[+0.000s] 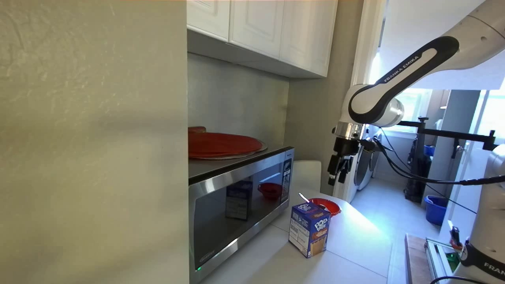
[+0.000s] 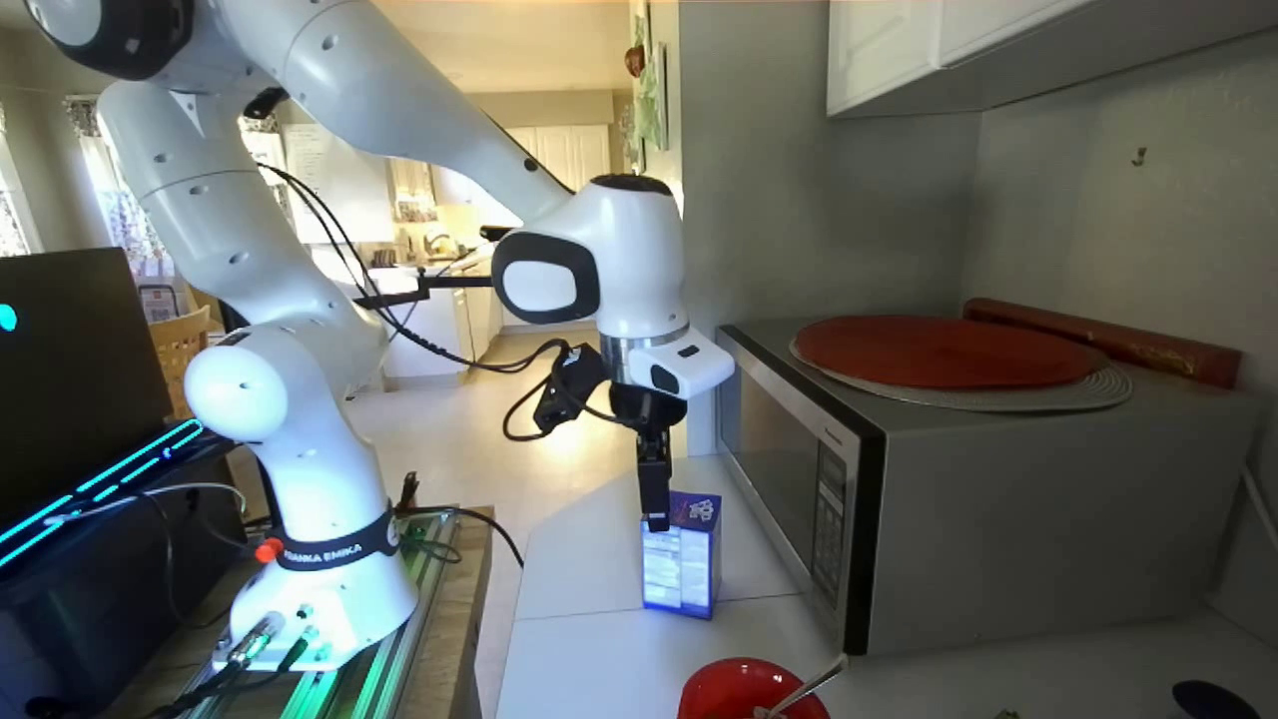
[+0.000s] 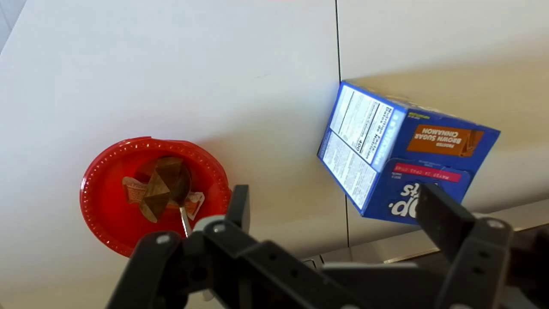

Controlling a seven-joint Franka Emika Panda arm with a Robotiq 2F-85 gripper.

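Note:
My gripper is open and empty, hanging above the counter with its fingers pointing down. In the wrist view a blue Pop-Tarts box stands upright by the right finger, which overlaps part of it. To the left lies a red bowl holding a spoon, a brown faceted piece and what looks like a torn wrapper. From the first exterior view, the gripper is well above both the box and the bowl, touching neither.
A steel microwave runs along the wall side of the counter, with a red round mat on top. White cabinets hang overhead. Bare countertop lies on the robot's side of the box.

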